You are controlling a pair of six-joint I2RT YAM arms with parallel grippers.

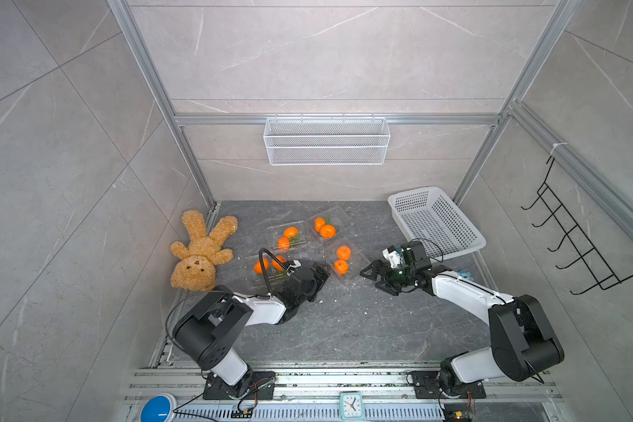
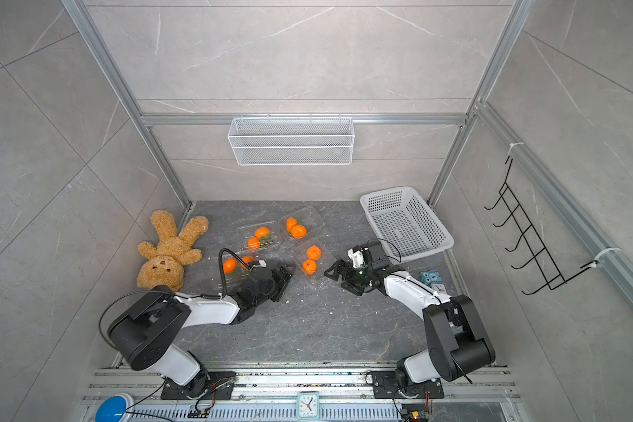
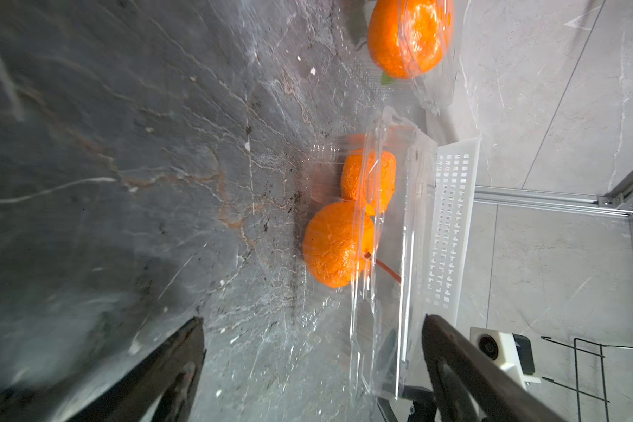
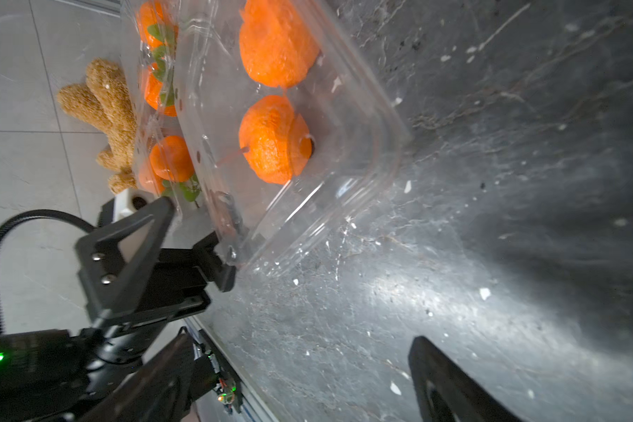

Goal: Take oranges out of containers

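Several clear plastic containers stand on the dark table, each with orange fruit in it. The nearest container (image 4: 344,158) holds a pair of oranges (image 4: 274,139) and lies between my two grippers. In the top left view, the other oranges (image 1: 327,230) sit farther back and to the left, partly behind my left arm. My left gripper stands open just left of the nearest container, its fingers (image 3: 179,365) empty. To the right of that container, my right gripper is also open, with bare table between its fingers.
An empty light grey basket (image 1: 436,218) occupies the back right. A teddy bear (image 1: 202,253) lies at the left wall, and a small blue item (image 2: 429,277) rests beside the right arm. Bare tabletop (image 1: 358,323) spreads across the front middle.
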